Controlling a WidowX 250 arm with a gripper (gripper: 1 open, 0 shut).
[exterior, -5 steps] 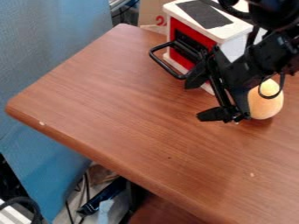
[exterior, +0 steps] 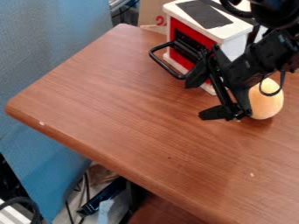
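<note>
The black robot arm reaches in from the upper right, its gripper (exterior: 222,111) pointing down just above the wooden table (exterior: 117,131). Whether the fingers are open or shut is hard to tell from this angle. Right behind the gripper, to its right, is a pale egg-shaped object (exterior: 267,105) on the table. A red and white box (exterior: 190,19) with a dark top panel and a black handle (exterior: 156,59) stands at the back, partly hidden by the arm.
The left and front of the tabletop are clear. A blue padded surface (exterior: 47,70) lies beyond the left edge, with cables and clutter below. A cardboard box (exterior: 152,12) is at the back.
</note>
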